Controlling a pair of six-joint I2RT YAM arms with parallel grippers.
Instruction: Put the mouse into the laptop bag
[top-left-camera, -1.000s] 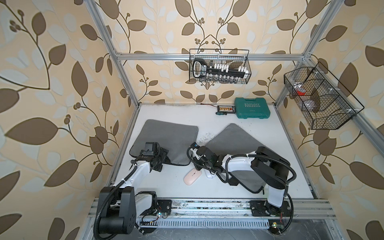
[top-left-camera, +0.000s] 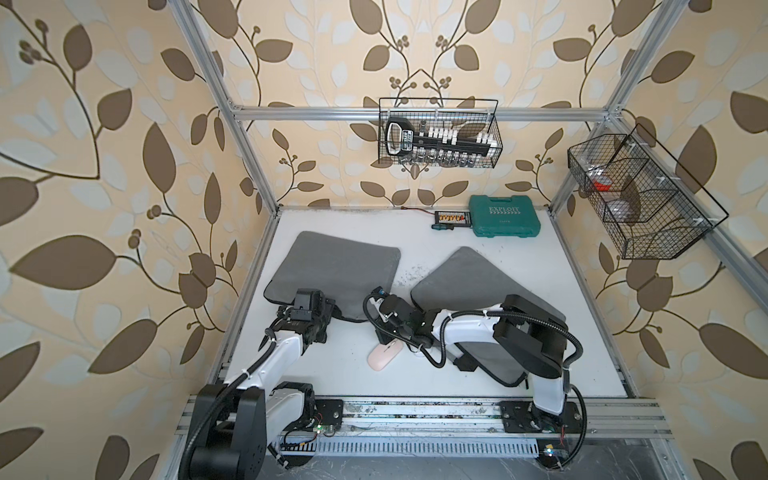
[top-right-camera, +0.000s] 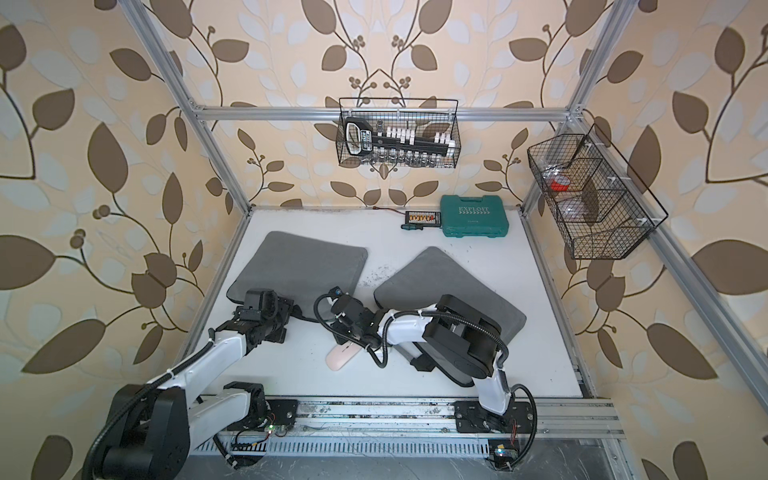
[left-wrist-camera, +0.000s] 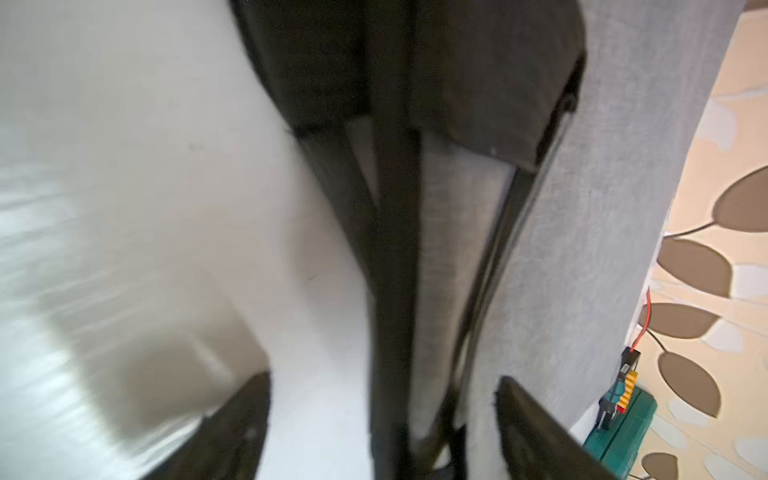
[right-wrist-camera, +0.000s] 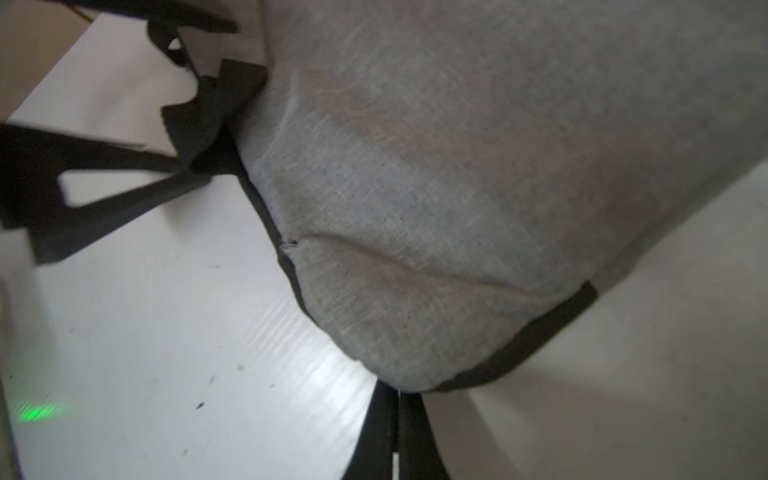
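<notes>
A grey laptop bag (top-left-camera: 336, 264) lies on the white table, my left gripper at its near-left edge. In the left wrist view its blurred fingers stand apart, with dark straps and the bag's trim between them, not visibly clamped. My right gripper is shut at the bag's near-right corner; any cloth pinched in it cannot be told. A pink mouse (top-left-camera: 382, 356) lies on the table below the right gripper, partly hidden by it.
A second grey bag or pad (top-left-camera: 472, 280) lies at the right under the right arm. A green case (top-left-camera: 504, 216) and a small tool set (top-left-camera: 452, 218) stand at the back. Wire baskets hang on the frame.
Over the last second the left bag shifted toward the back. Both grippers moved slightly.
</notes>
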